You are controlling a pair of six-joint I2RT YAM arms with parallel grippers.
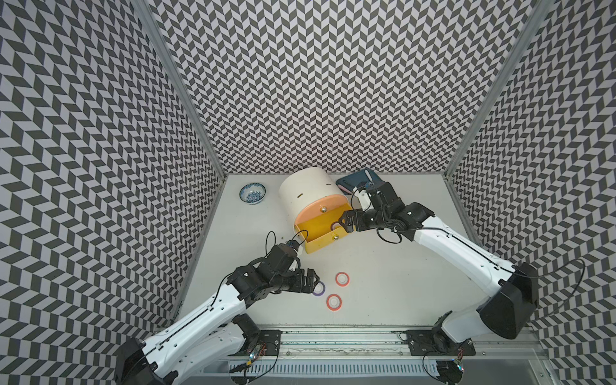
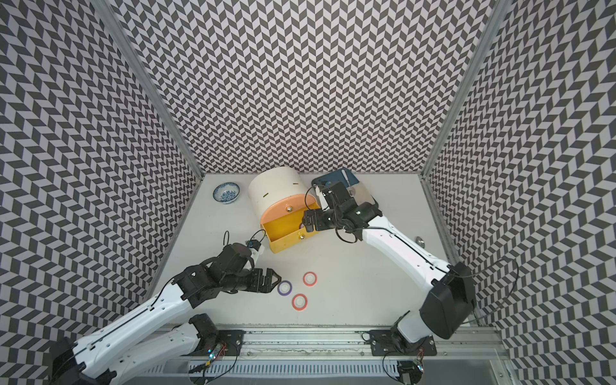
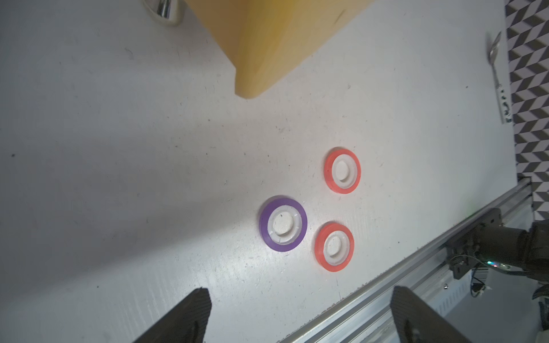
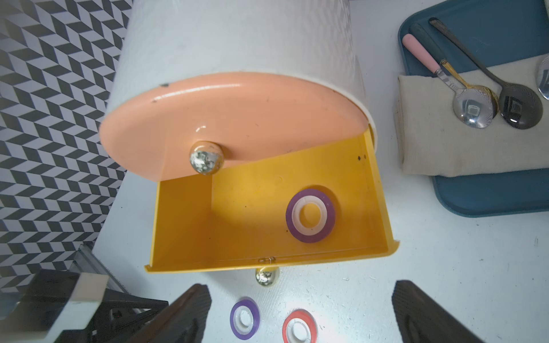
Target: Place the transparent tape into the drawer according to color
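Observation:
A purple tape roll [image 4: 327,223] lies inside the pulled-out yellow drawer [image 4: 246,228], towards its right side. Above that drawer is the peach drawer front [image 4: 274,114], which is shut. On the table in front lie another purple tape roll [image 3: 264,224] and two red rolls, the farther red roll [image 3: 329,171] and the nearer red roll [image 3: 320,251]. My left gripper [image 1: 314,281] stands open above the table beside the loose purple roll, nothing between its fingers. Open and empty too, my right gripper [image 1: 346,221] hovers over the drawer's right end.
A blue-patterned bowl [image 1: 252,193] sits at the back left. Behind the right arm is a blue tray [image 4: 474,203] with a cloth [image 4: 434,143] and several spoons. The white cabinet body [image 1: 308,189] stands at the back; on the table at the far right lies a silver utensil.

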